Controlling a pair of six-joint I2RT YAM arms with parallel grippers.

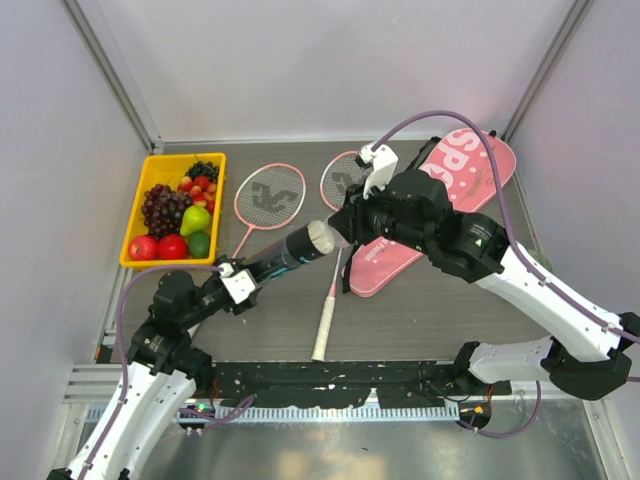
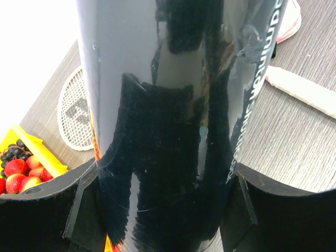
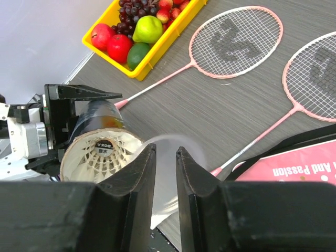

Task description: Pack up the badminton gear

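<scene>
My left gripper (image 1: 238, 282) is shut on a dark shuttlecock tube (image 1: 290, 252); it fills the left wrist view. The tube's open end shows shuttlecocks (image 3: 102, 149) in the right wrist view. My right gripper is at that end; a pale translucent round shape, probably the cap (image 3: 176, 149), is at its fingertips, and whether it grips it is unclear. Two rackets lie on the floor, one left (image 1: 270, 195), one right (image 1: 340, 178) with a white handle (image 1: 325, 325). The pink racket bag (image 1: 380, 268) lies at right, partly under my right arm.
A yellow crate (image 1: 135, 230) of fruit stands at back left. Walls enclose the workspace at back and sides. Bare floor shows around the left racket and right of the white handle.
</scene>
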